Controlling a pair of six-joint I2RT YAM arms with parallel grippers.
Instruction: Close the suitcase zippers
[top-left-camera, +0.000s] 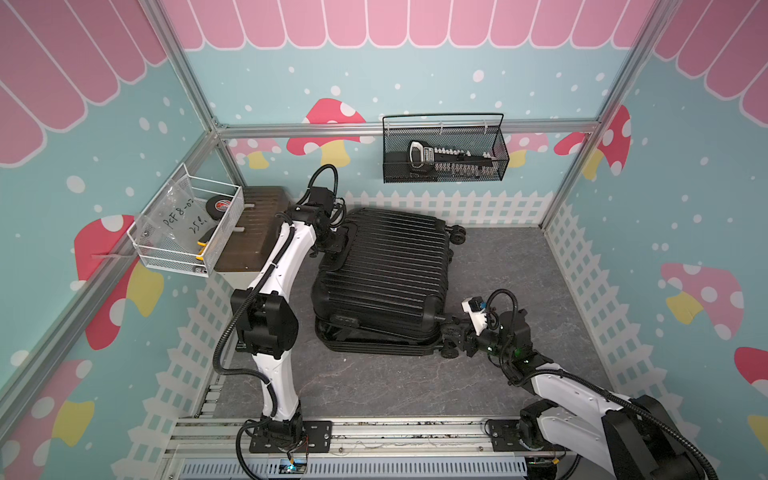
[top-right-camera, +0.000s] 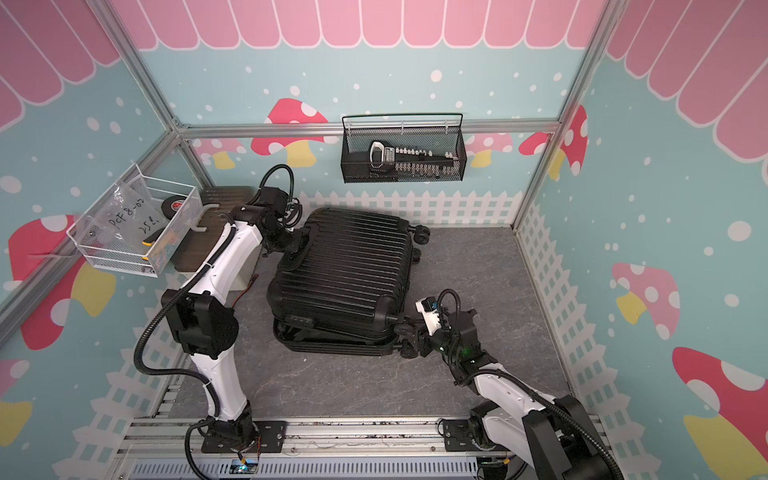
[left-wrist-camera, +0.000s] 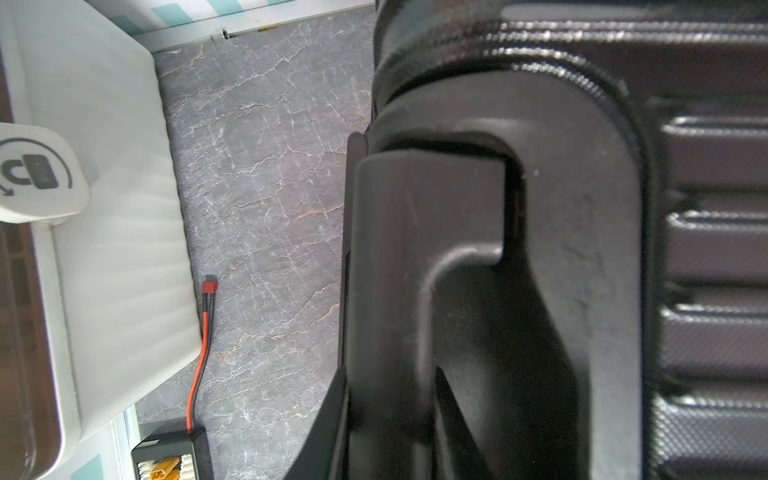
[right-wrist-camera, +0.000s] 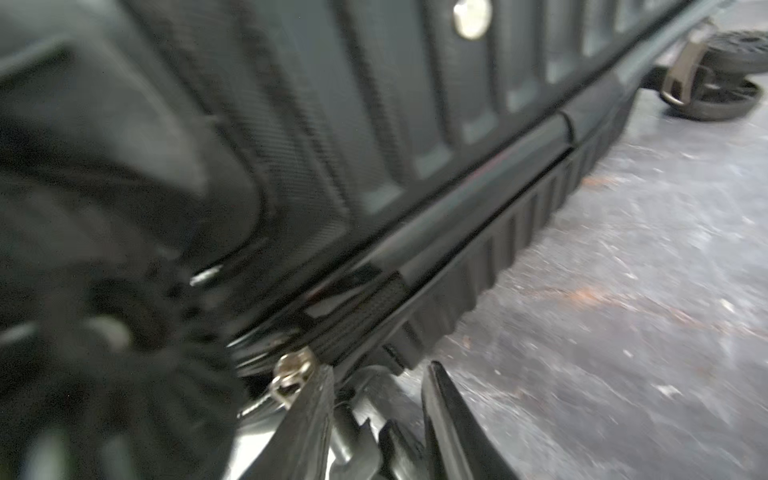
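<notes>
A black ribbed hard suitcase lies flat on the floor, its lower rim showing beneath the lid at the front. My left gripper is shut on the suitcase's side handle, on its left side. My right gripper is at the front-right corner, low beside a wheel, its fingers apart with small metal zipper hardware close by the left finger. Nothing clearly sits gripped between them.
A brown-lidded white box stands along the left wall under a white wire basket. A red cable lies beside it. Floor is clear at the right.
</notes>
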